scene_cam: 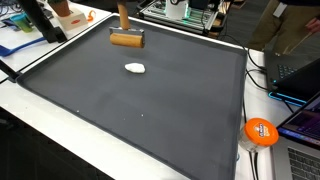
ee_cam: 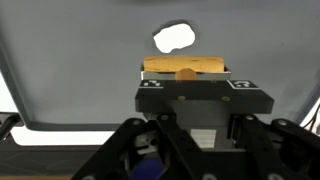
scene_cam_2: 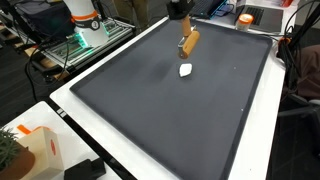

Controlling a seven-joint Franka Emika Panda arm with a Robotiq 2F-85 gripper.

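My gripper is shut on what looks like a wooden handle (scene_cam: pixel 123 15), which stands roughly upright. At the handle's lower end is a wooden block (scene_cam: pixel 127 40) lying crosswise, like a mallet head. In the wrist view the block (ee_cam: pixel 183 64) shows just beyond the fingers, with the handle's end partly hidden by them. The second exterior view has the block (scene_cam_2: pixel 190 44) below the dark gripper (scene_cam_2: pixel 180 10). A white oval piece (scene_cam: pixel 135 68) lies flat on the grey board (scene_cam: pixel 150 110), close to the block but apart from it. Whether the block touches the board I cannot tell.
Most of the board is bare. An orange-lidded jar (scene_cam: pixel 260 133) and a laptop (scene_cam: pixel 300 155) are off its right side. The same orange-lidded jar (scene_cam_2: pixel 245 19) stands past the far edge in the second exterior view. Cables (scene_cam: pixel 250 65) run beside the board.
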